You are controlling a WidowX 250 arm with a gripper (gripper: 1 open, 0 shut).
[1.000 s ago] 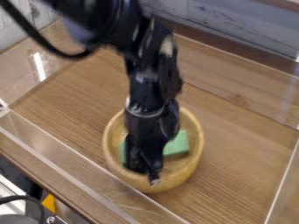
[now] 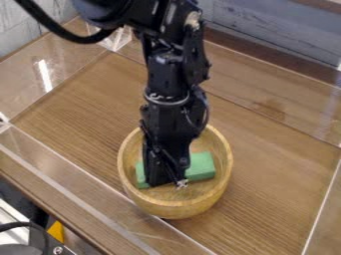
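Observation:
My gripper [image 2: 173, 169] reaches straight down into a round wooden bowl [image 2: 176, 204] near the middle of the view. Its fingertips are low inside the bowl, at a green block [image 2: 197, 167] that lies on the bottom. The gripper's body hides part of the block and of the bowl's far rim. The fingertips are dark and close together; whether anything is between them is hard to see.
The wooden table [image 2: 274, 169] is clear on both sides of the bowl. Pale walls [image 2: 266, 25] stand along the back. A yellow object [image 2: 56, 229] and a cable lie at the lower left, past the table's edge.
The gripper has shifted slightly within the bowl, its tips a little higher and steadier than a second ago. The bowl and block stay about where they were.

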